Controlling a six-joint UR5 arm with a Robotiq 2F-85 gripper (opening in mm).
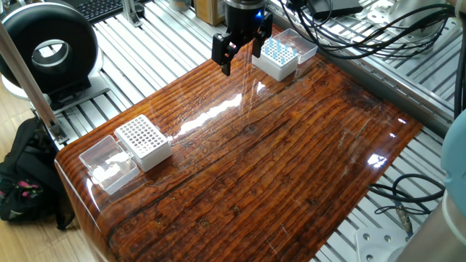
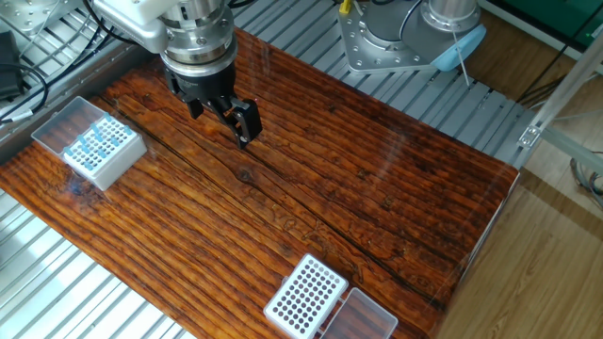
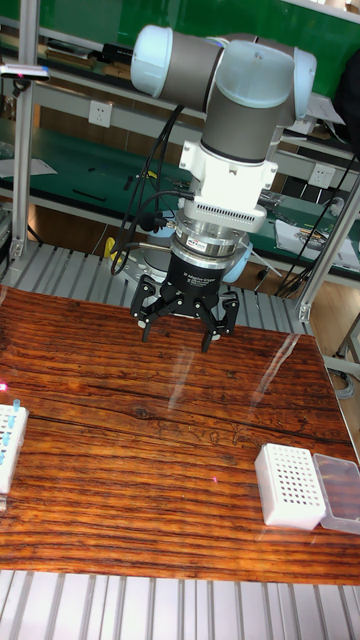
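Observation:
My black gripper (image 3: 178,335) hangs above the wooden table with its fingers spread apart and nothing between them. One white rack (image 1: 277,60) holds several light-blue pipette tips (image 2: 97,136) standing in its holes; its clear lid is folded open at its side. In exterior view 1 the gripper (image 1: 242,62) appears to the left of that rack, and in exterior view 2 the gripper (image 2: 220,130) is to its right, clear of it. At the table's other end sits a second white rack (image 2: 306,296), its holes looking empty and its clear lid (image 1: 110,164) open beside it.
The glossy brown table (image 2: 367,169) is bare between the two racks. Black cables (image 1: 364,44) run past the edge near the tip-filled rack. Slatted metal framing (image 2: 415,89) surrounds the table, and a black ring-shaped object (image 1: 76,54) stands off one corner.

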